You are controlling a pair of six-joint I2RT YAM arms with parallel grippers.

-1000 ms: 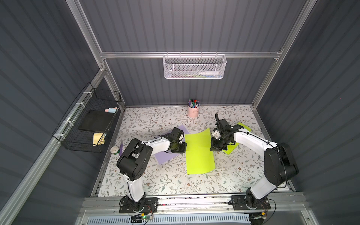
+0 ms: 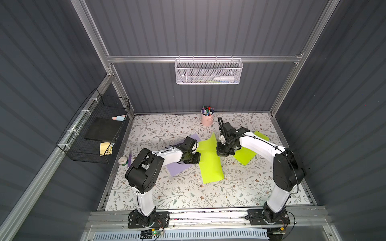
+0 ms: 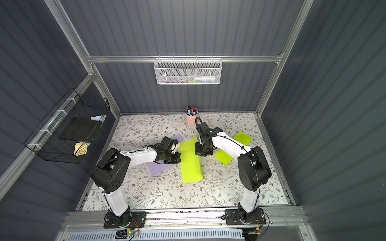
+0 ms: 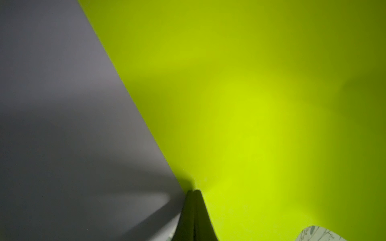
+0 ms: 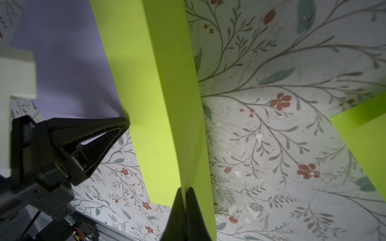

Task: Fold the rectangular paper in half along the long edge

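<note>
The bright yellow-green rectangular paper (image 2: pixel 209 164) stands mid-table, its right side raised and bowing over to the left. My right gripper is shut on the paper's raised edge, which runs between its fingers in the right wrist view. At the opposite long edge, my left gripper is shut with its tips at the paper's border. Nothing shows between those tips. The right wrist view also has the left gripper's fingers (image 5: pixel 100 126) meeting the flat part of the sheet.
A purple sheet (image 2: pixel 175 168) lies partly beneath my left arm. Another yellow-green sheet (image 2: pixel 245 155) rests to the right, partly covered by my right arm. The pink marker cup (image 2: pixel 207 119) stands at the back. Bare table (image 2: pixel 241 184) shows at the front right.
My right gripper has moved left, drawing the paper's right edge inward so the sheet looks narrower and more bowed. The left arm has held still.
</note>
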